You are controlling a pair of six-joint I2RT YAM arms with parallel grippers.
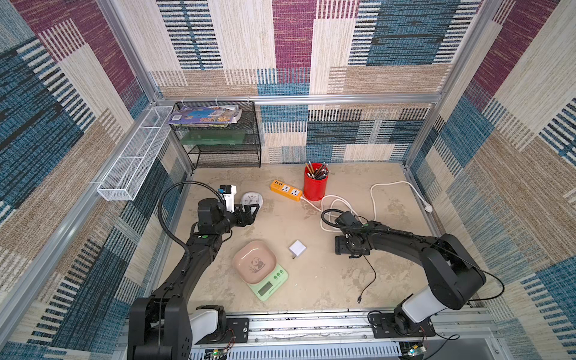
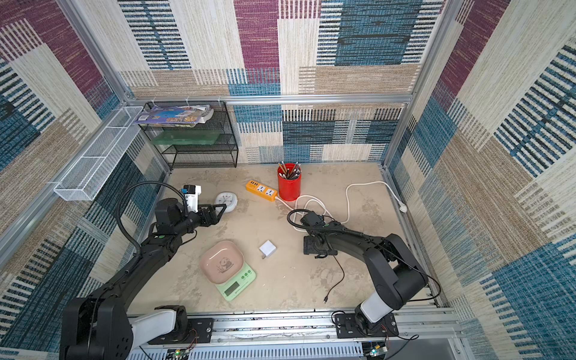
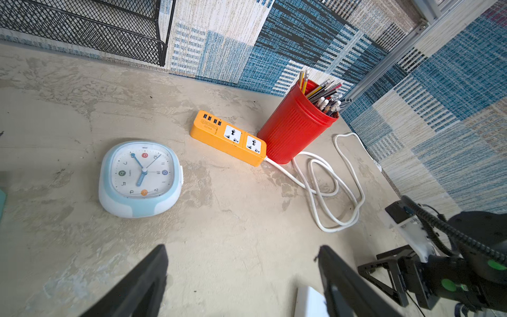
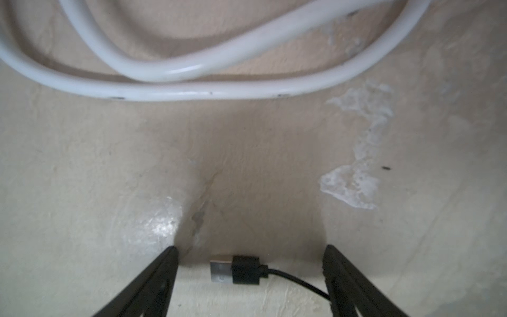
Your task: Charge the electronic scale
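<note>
The green electronic scale (image 1: 273, 285) carries a pink tray (image 1: 245, 252) at the front left of the table. A white charger block (image 1: 297, 248) lies right of it. In the right wrist view, a black cable's USB plug (image 4: 236, 270) lies between the open fingers of my right gripper, not gripped; its cable runs out toward the front in the top left view, ending in a small plug (image 1: 360, 298). My left gripper hangs in the air at the left, its fingers apart with nothing between them.
An orange power strip (image 3: 228, 137) lies at the back beside a red pencil cup (image 1: 315, 184). A clock (image 3: 140, 178) sits near the left gripper. A coiled white cord (image 4: 211, 89) lies behind the USB plug. Front centre is clear.
</note>
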